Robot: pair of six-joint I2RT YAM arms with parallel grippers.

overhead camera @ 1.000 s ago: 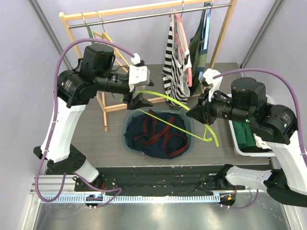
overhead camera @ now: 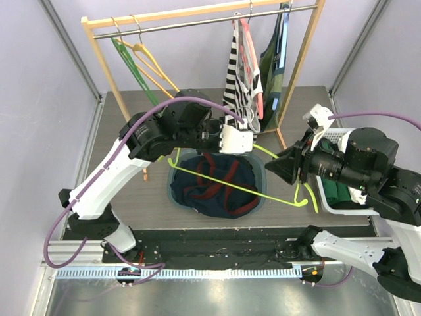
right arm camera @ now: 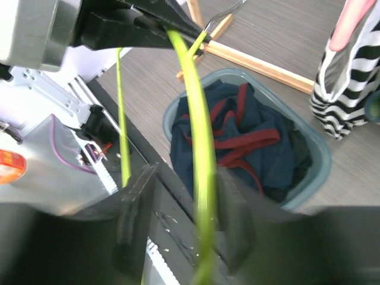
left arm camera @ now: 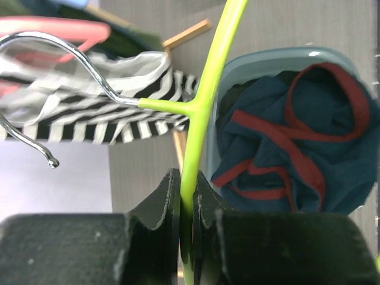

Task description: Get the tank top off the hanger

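Note:
The navy tank top with red trim [overhead camera: 214, 187] lies crumpled in the grey-blue basket [overhead camera: 172, 193], off the hanger. Above it is the bare yellow-green hanger [overhead camera: 230, 184], its metal hook [left arm camera: 77, 56] free in the air. My left gripper is shut on the hanger's shoulder bar, close to the hook's neck. On the other shoulder, my right gripper stands partly open, with the hanger bar running between its parted fingers. The right fingers look blurred.
Striped [overhead camera: 231, 85] and dark green clothes [overhead camera: 271, 72] hang at the right of the wooden rack [overhead camera: 197, 11]. Green and yellow hangers [overhead camera: 146, 59] hang at its left. A white basket with clothes [overhead camera: 345, 212] stands at the right, partly behind my right arm.
My left gripper has moved right along the hanger and taken hold nearer its neck. The hanger's right end and my right gripper have shifted slightly right; the right fingers are now parted.

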